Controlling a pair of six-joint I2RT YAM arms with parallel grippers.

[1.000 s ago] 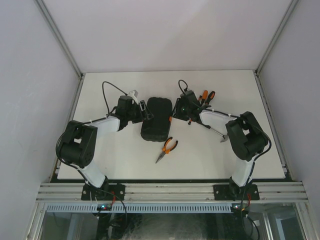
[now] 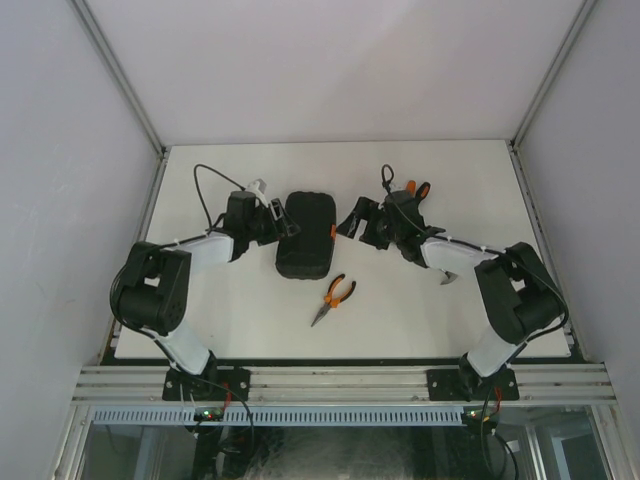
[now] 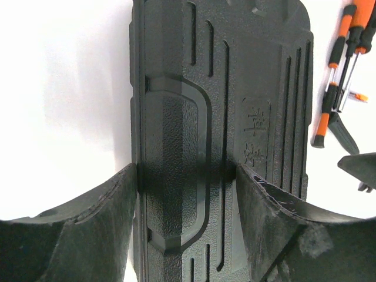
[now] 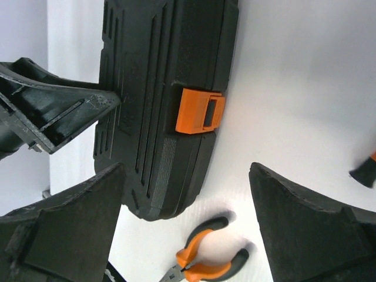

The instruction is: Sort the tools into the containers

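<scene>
The black tool case (image 2: 305, 255) lies closed at centre, its orange latch (image 4: 198, 110) on the right side. My left gripper is at the case's left part, fingers part open against its surface. My right gripper stands open just right of the case, nothing between its fingers. Orange-black pliers (image 2: 333, 298) lie in front of the case. Screwdrivers (image 3: 326, 114) lie to the right of the case, partly hidden under my right arm in the top view.
The white table (image 2: 180, 320) has bare room at front and back. A metal tool (image 2: 448, 277) shows beside the right arm.
The case and my left gripper have shifted slightly left. My right gripper has turned, and its fingers now show spread apart beside the case.
</scene>
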